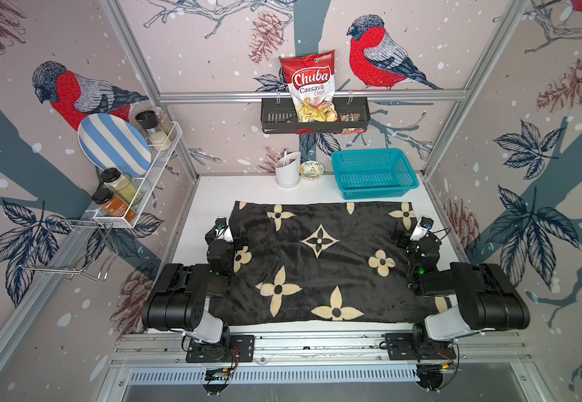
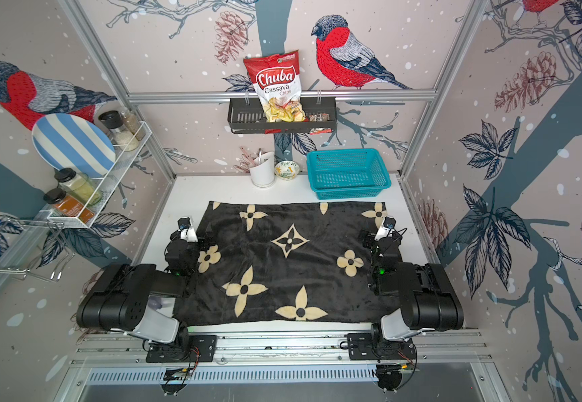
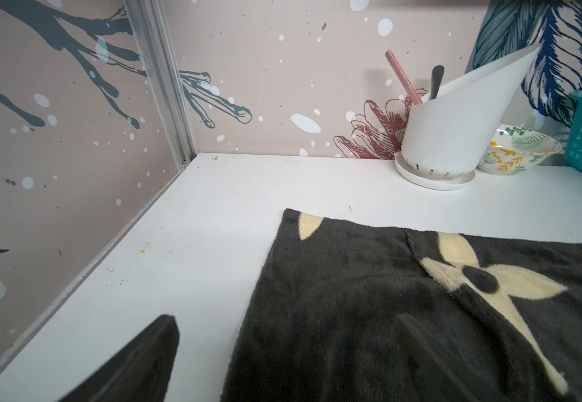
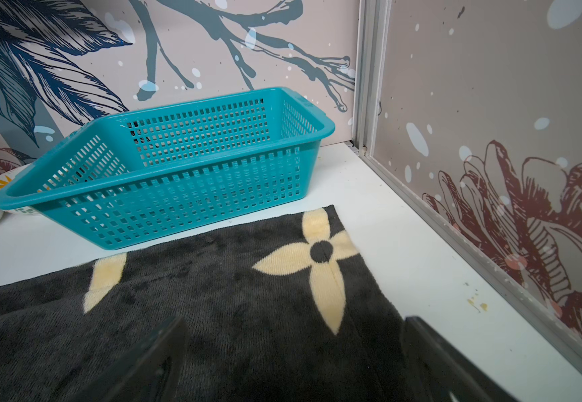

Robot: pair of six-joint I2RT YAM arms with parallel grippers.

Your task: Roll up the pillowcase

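Observation:
The dark grey pillowcase (image 1: 317, 268) with cream flower shapes lies spread flat across the table, a few soft wrinkles in it. In the left wrist view its far left corner (image 3: 292, 215) rests on bare white table, and my left gripper stands open over the left edge, its fingers apart with nothing gripped. My right gripper is open too, above the right edge of the cloth; the far right corner (image 4: 331, 211) shows beyond it. The arms hide parts of both side edges in the top views.
Behind the cloth stand a teal basket (image 1: 374, 174), a patterned bowl (image 1: 311, 170) and a white holder (image 1: 288, 170). The basket is close to the cloth's far edge (image 4: 217, 231). White table (image 3: 170, 221) is clear at the far left. A wire shelf (image 1: 150, 174) with jars hangs on the left wall.

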